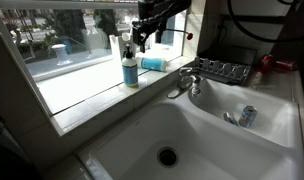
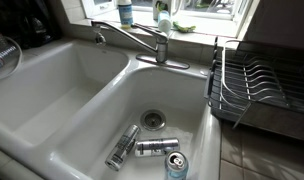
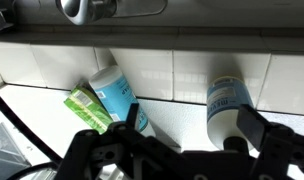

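Note:
My gripper [image 1: 138,38] hangs above the window sill, over a bottle [image 1: 130,70] with a blue label. In the wrist view the open gripper has its fingers spread, with nothing held between them. The same bottle [image 3: 225,112] shows beyond the fingers, nearer the right one, its lower end partly covered by the gripper. A blue-and-white container [image 3: 118,96] lies left of it, beside a green-and-yellow package [image 3: 89,108]. Exterior view 2 does not show the gripper.
A double white sink [image 1: 132,150] lies below the sill. Several cans, one a blue can [image 2: 177,165], are in one basin; the other basin looks empty. The faucet [image 2: 160,48] rises behind the basins, with a dish rack [image 2: 257,85] beside them.

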